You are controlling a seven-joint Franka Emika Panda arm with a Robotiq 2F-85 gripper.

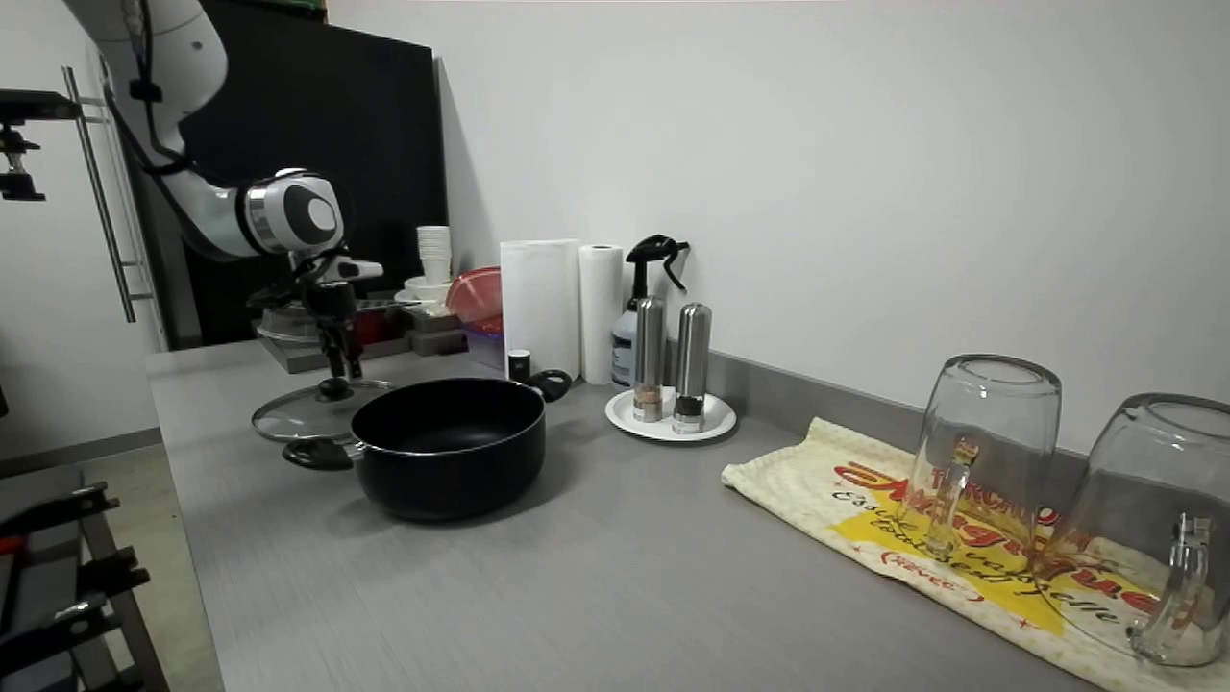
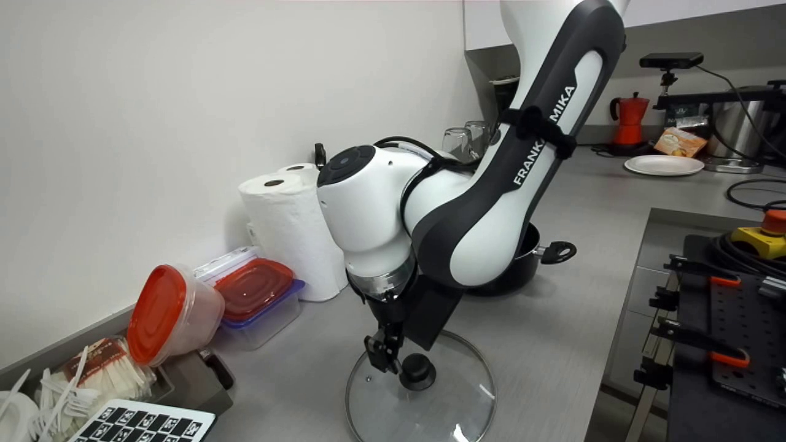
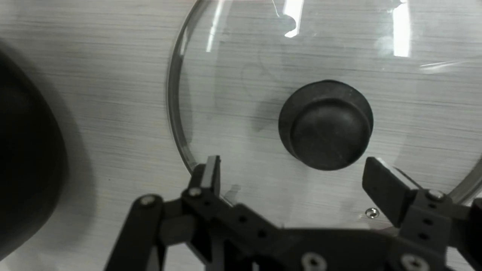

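A glass lid with a steel rim lies flat on the grey counter. Its round black knob shows in the wrist view just beyond the fingertips, nearer the right finger. My gripper is open, its fingers wide apart with nothing between them. From exterior view 1, the gripper hangs low, close to the lid's knob. The black two-handled pot stands uncovered beside the lid; it looks empty as far as its inside shows. Part of its dark side fills the wrist view's left edge.
Paper towel rolls, a spray bottle and a plate with two grinders line the wall. Glass mugs stand upside down on a cloth at right. Plastic containers sit left of the arm. The counter's front middle is free.
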